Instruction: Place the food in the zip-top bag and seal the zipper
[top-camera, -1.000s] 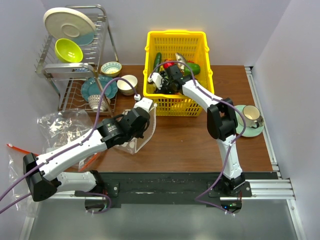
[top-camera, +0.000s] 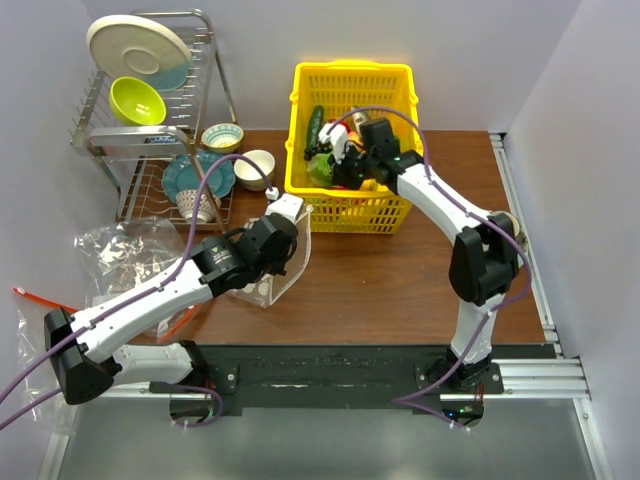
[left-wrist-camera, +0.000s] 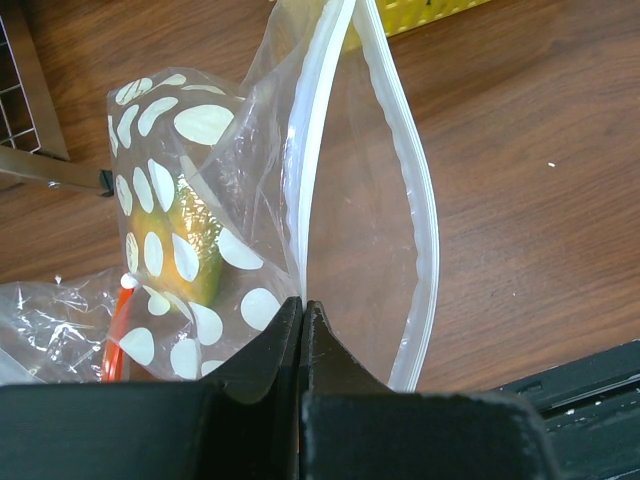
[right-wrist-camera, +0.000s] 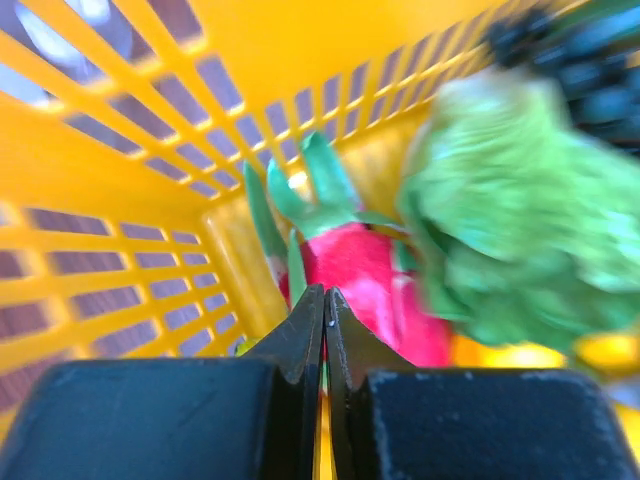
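Observation:
The clear zip top bag with white dots lies on the table, an orange-green food item inside it. Its zipper mouth gapes wide. My left gripper is shut on one edge of that mouth. Over the yellow basket, my right gripper is shut with nothing between its fingers. The red dragon fruit with green leaf tips lies in the basket beyond the fingertips, partly hidden by them.
A pale green cabbage lies beside the dragon fruit, dark grapes near it. Dish rack and white bowl stand left of the basket. Bare table spreads in front of the basket.
Down in the yellow basket, my right gripper's fingers closed without catching the red dragon fruit. The right gripper has now risen and shifted right in the top view. The dragon fruit stays in the basket. The left arm holds still.

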